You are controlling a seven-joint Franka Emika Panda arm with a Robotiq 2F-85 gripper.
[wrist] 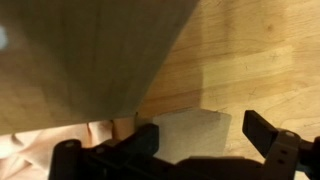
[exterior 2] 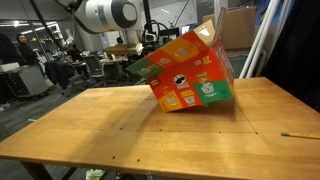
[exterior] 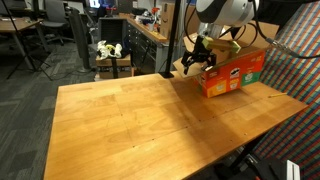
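Note:
A red, green and orange cardboard box (exterior: 236,76) with raised flaps stands at the table's right end in exterior view 1. In exterior view 2 the same box (exterior 2: 195,82) shows its printed side. My gripper (exterior: 194,63) is at the box's near-left upper edge, beside a flap. Seen from the wrist, the black fingers of my gripper are wide apart. A grey-brown cardboard flap (wrist: 190,132) shows in the gap, close to the left finger; whether they touch is unclear. Another large cardboard panel (wrist: 85,60) fills the upper left.
Most of the wooden table (exterior: 125,125) is bare. A thin yellow pencil-like item (exterior 2: 300,135) lies on the right in exterior view 2. Pale pinkish cloth-like material (wrist: 40,150) shows at the lower left of the wrist view.

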